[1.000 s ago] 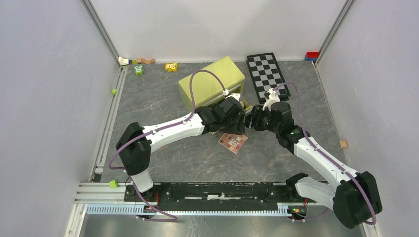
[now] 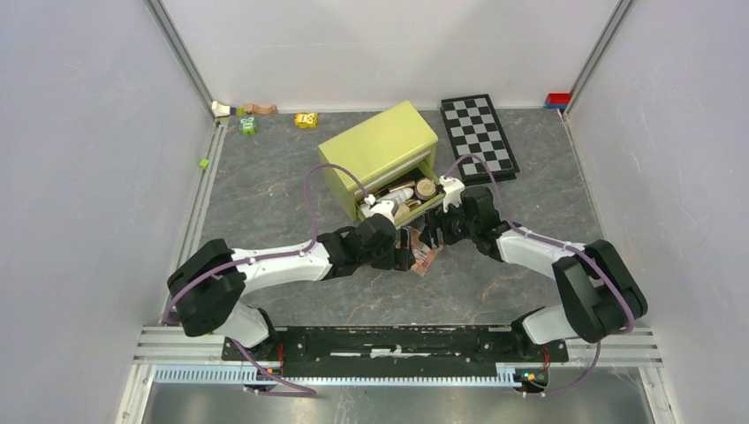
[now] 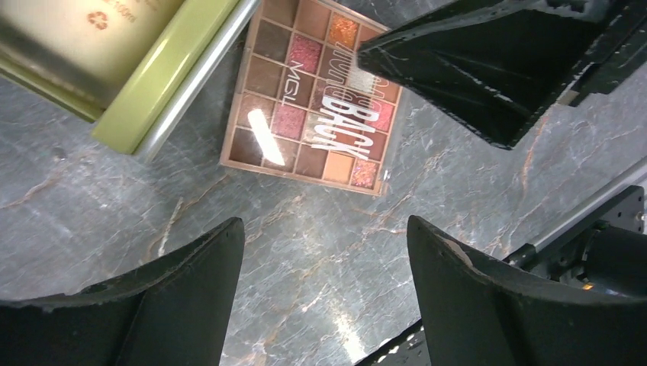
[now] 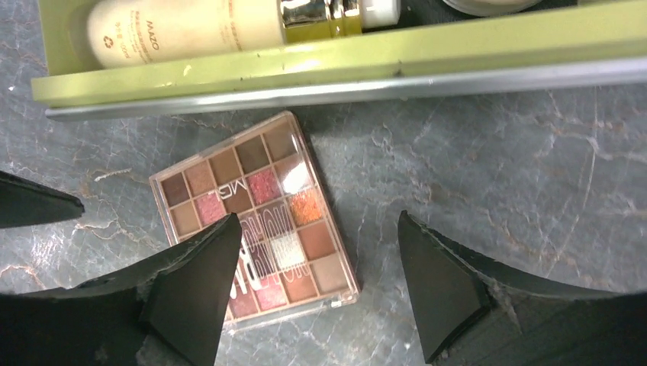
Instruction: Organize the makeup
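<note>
An eyeshadow palette [image 3: 305,99] [image 4: 259,229] lies on the grey table just outside the open drawer front [image 4: 343,72] of a yellow-green cabinet [image 2: 375,141]. The drawer holds a bottle [image 4: 183,27], a round container [image 2: 426,188] and other items. My left gripper [image 2: 403,249] hovers at the palette's near side, fingers apart with nothing between them. My right gripper [image 2: 430,230] is over the palette's edge, fingers apart and empty; part of the other gripper shows in each wrist view.
A checkerboard [image 2: 477,137] lies behind at the right. Small toys [image 2: 306,120] sit along the back left, and a red-blue box [image 2: 558,100] at the back right. The table to the left and front is mostly clear.
Both grippers have moved down from over the drawer toward the palette, the left one also leftward; the drawer's contents now show more. The palette looks unmoved.
</note>
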